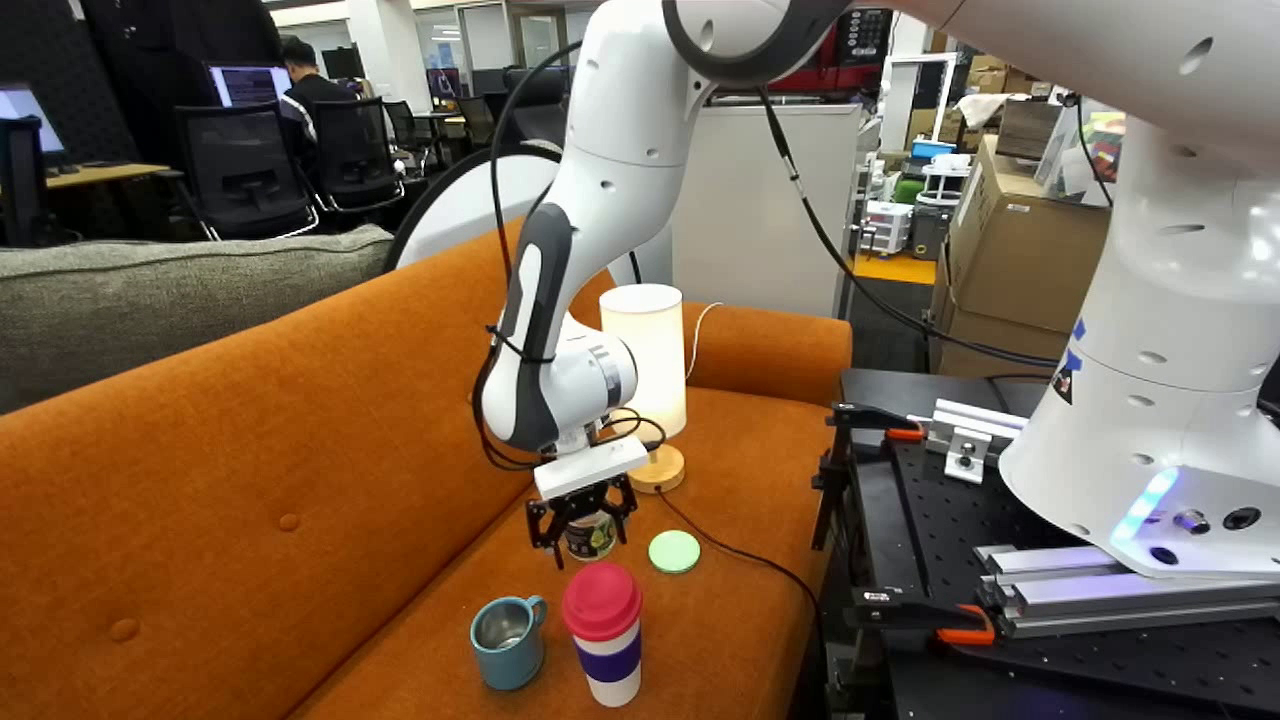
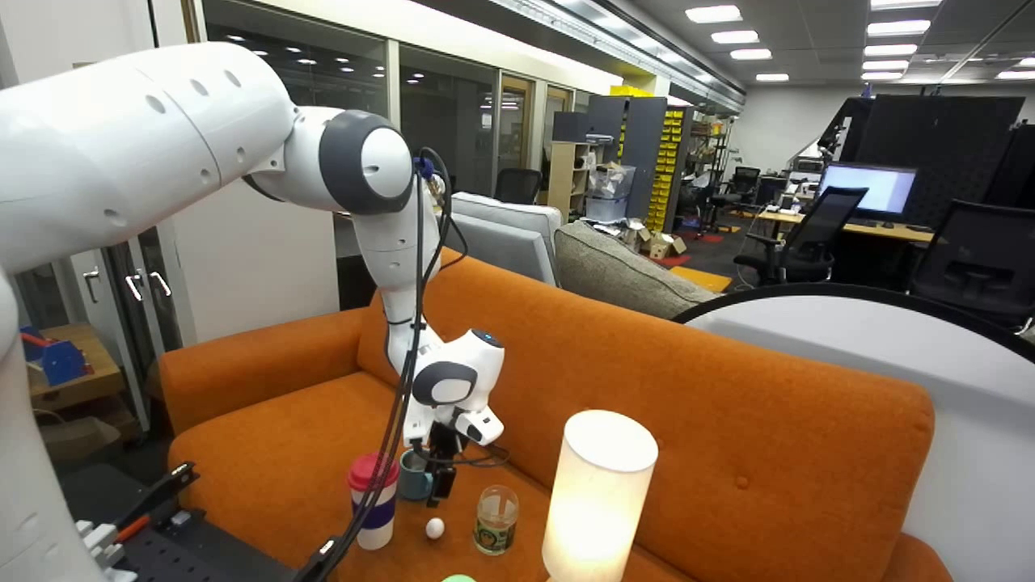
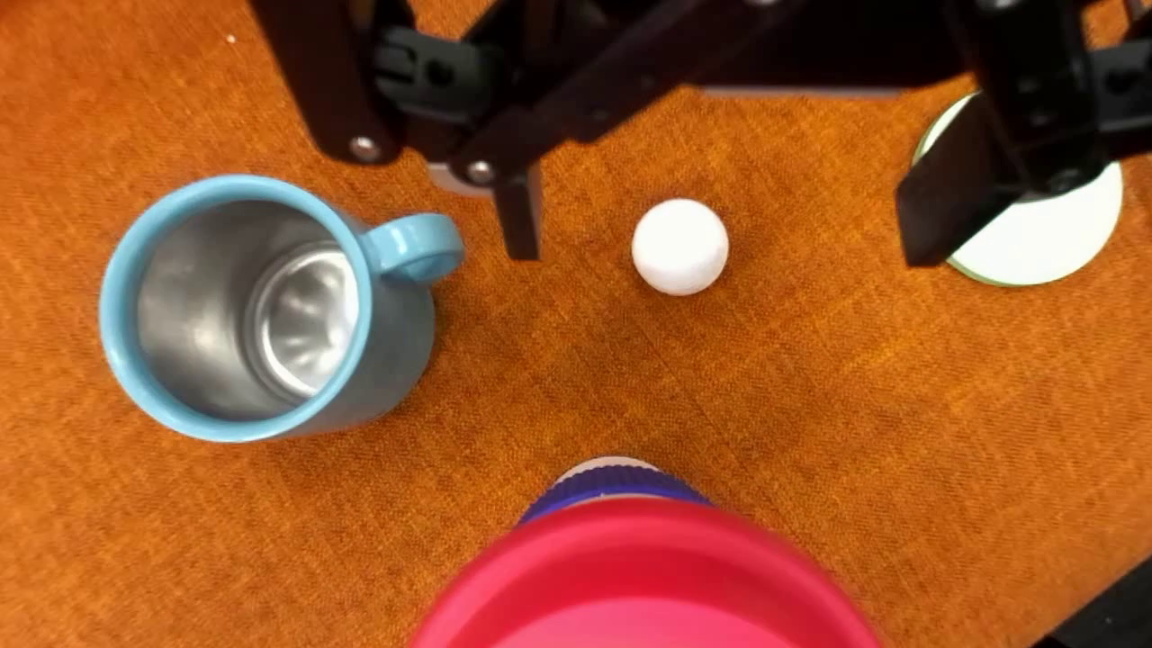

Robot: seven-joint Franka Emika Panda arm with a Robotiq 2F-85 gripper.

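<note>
My gripper [image 1: 589, 548] hangs open above the orange sofa seat, fingers spread and nothing between them. In exterior view 1 a clear glass jar [image 1: 590, 538] with a dark label shows behind the fingers. From the wrist view, a small white ball [image 3: 680, 247] appears on the cloth below the gap between the fingertips. The blue mug [image 3: 239, 308] stands upright to the left, its handle toward the left finger. A tumbler with a red lid [image 3: 648, 583] and purple band stands at the bottom of that view. The pale green-rimmed lid [image 3: 1037, 232] lies partly behind the right finger.
A lit white lamp [image 2: 601, 495] on a wooden base stands beside the jar, its dark cord crossing the seat. Behind the arm rises the sofa backrest [image 1: 300, 480]. Bare seat lies between ball, tumbler and lid.
</note>
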